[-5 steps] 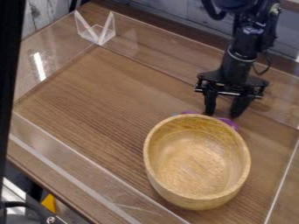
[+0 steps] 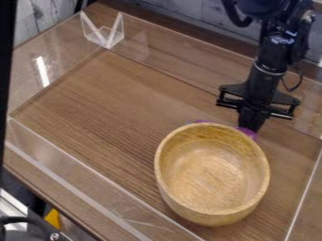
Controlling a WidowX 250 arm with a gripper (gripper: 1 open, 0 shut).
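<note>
My black gripper (image 2: 257, 111) hangs low on the right side of the table, just behind a large yellow bowl (image 2: 212, 173). Its fingertips reach down to a purple item (image 2: 249, 133) lying partly hidden behind the bowl's back rim. Whether anything is between the fingers cannot be made out, as the dark parts overlap.
A clear wire-like holder (image 2: 104, 26) stands at the back left. The wooden tabletop (image 2: 94, 113) is free across the left and middle, with a raised edge along the left side.
My gripper has shifted slightly to the right and down over the last second, and its fingers look closer together. The bowl has not moved.
</note>
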